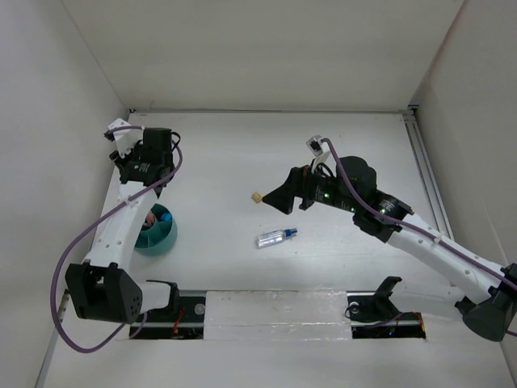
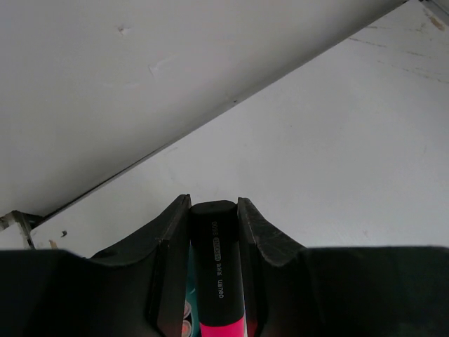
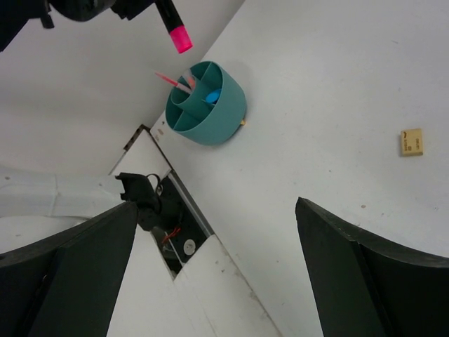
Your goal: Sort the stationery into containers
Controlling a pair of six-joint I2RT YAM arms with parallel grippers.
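A black marker with a pink end [image 2: 217,260] is gripped in my left gripper, its lettered barrel between the fingers. The right wrist view shows the marker [image 3: 181,38] hanging pink end down, above and apart from the teal round organizer [image 3: 223,121]. In the top view the left arm hides the marker and partly covers the organizer [image 1: 159,244], which holds several items in its compartments. My right gripper is open and empty over the table. Near it lie a clear bottle with a blue cap [image 1: 275,238] and a small tan block [image 1: 257,196].
Walls close in the table at the left, back and right. The left arm [image 1: 121,222] runs along the left wall. Much of the table's middle and back is bare.
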